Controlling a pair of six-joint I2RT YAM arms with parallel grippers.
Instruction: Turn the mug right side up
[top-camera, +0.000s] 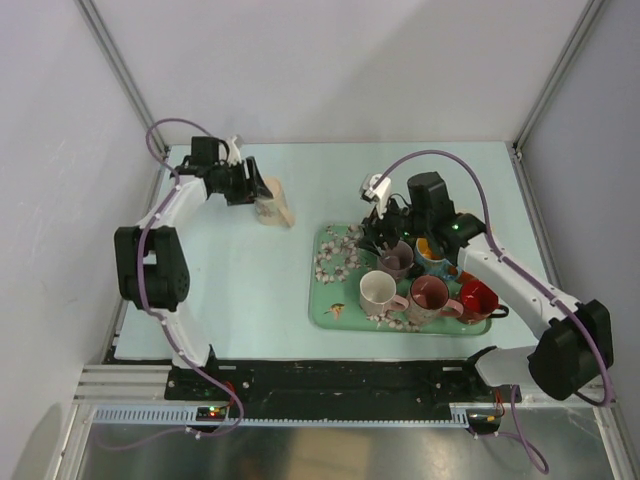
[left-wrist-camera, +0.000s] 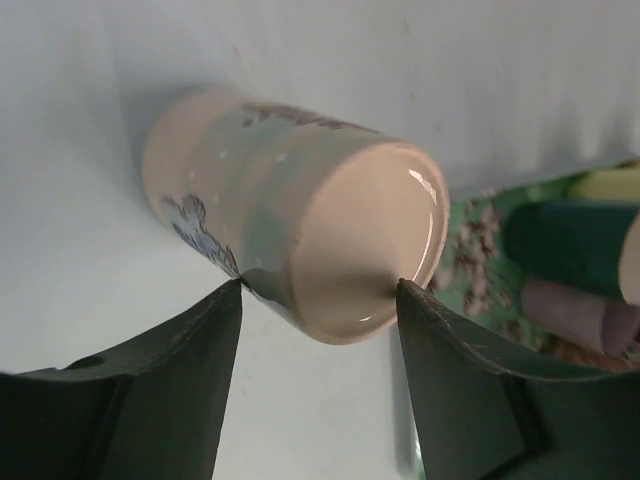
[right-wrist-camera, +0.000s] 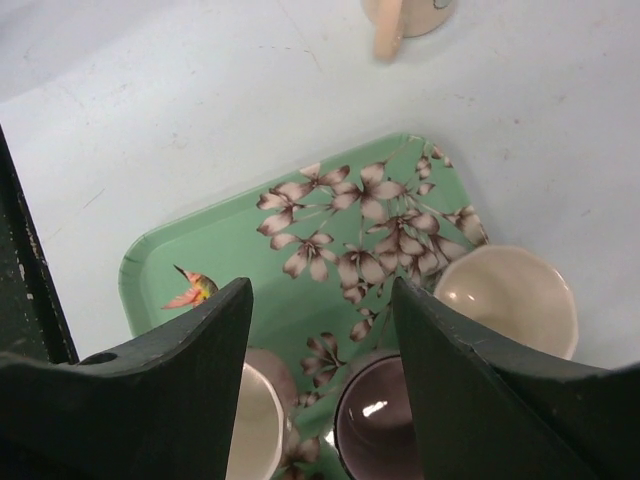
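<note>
A cream mug (top-camera: 275, 205) with a printed pattern is held in my left gripper at the back left, handle toward the front right in the top view. In the left wrist view it (left-wrist-camera: 240, 190) fills the middle, my left gripper shut on its bottom end. My right gripper hangs over the tray's mugs at the right, fingers apart, with nothing clearly between them.
A green flowered tray (top-camera: 340, 310) holds several mugs: a white one (top-camera: 378, 290), a pink one (top-camera: 430, 298), a red one (top-camera: 481, 303) and others under the right arm. The table's front left is clear.
</note>
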